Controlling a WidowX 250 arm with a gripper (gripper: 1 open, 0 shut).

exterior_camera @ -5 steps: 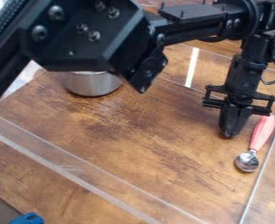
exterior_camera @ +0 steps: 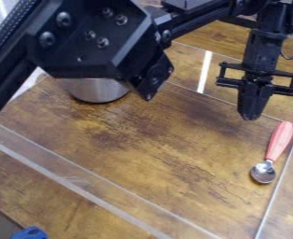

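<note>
My gripper (exterior_camera: 251, 106) hangs at the upper right over the wooden table (exterior_camera: 124, 159), shut, with nothing visible between its fingers. Just below and to the right of it lies a scoop with a pink handle (exterior_camera: 280, 142) and a round metal head (exterior_camera: 264, 173). At the upper left stands a steel pot (exterior_camera: 97, 89), partly hidden behind the dark upper arm.
A small blue object (exterior_camera: 30, 232) sits at the bottom left edge, beside a grey area. Pale strips run across the table. The middle and lower middle of the table are clear.
Over the last second my gripper has risen from lower down beside the scoop's handle, and the arm has shifted upward. The scoop and pot stay in place.
</note>
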